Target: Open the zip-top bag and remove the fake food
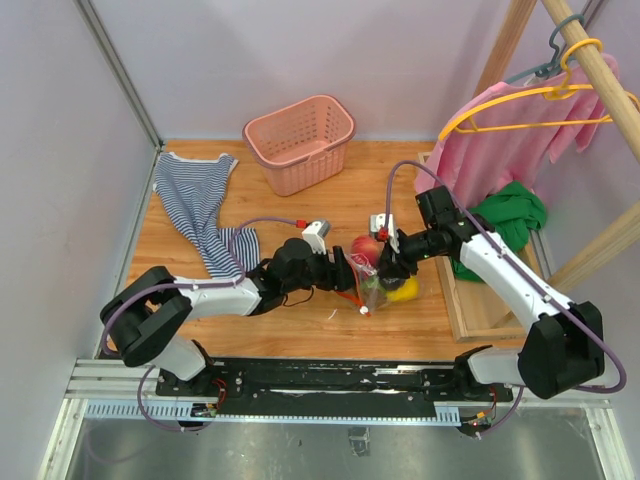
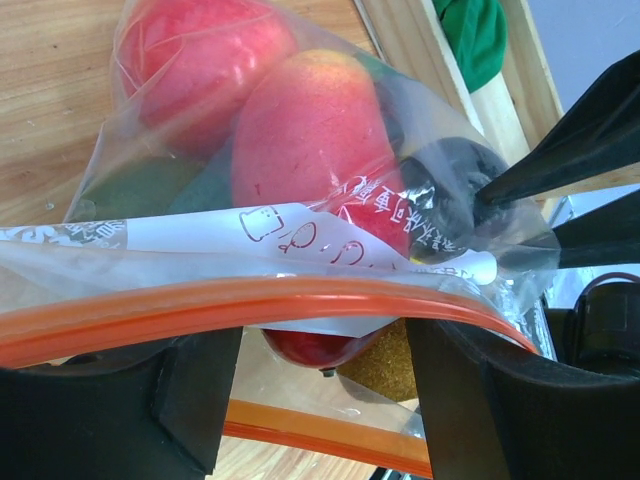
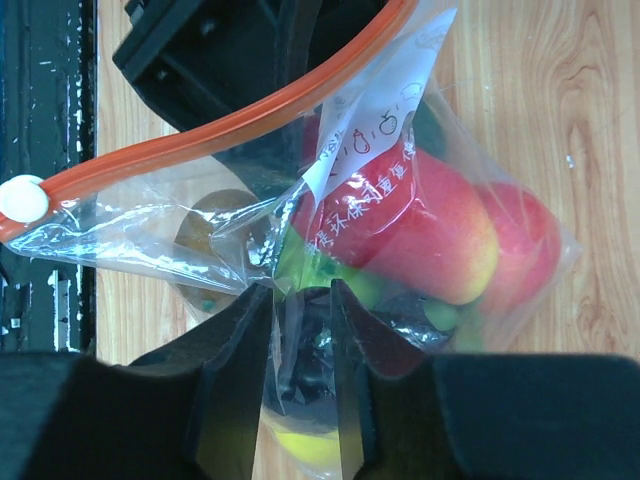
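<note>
The clear zip bag with orange zipper holds fake food: red mangoes, a dark item, green and yellow pieces. My left gripper is open at the bag's mouth, the zipper across it, with a dark red fruit and a brown one showing between its fingers. My right gripper is at the bag's other side, a fold of plastic between its narrowly spaced fingertips; whether it grips is unclear.
An empty pink basket stands at the back, a striped cloth lies left. A wooden rack with hangers, pink cloth and green cloth occupies the right.
</note>
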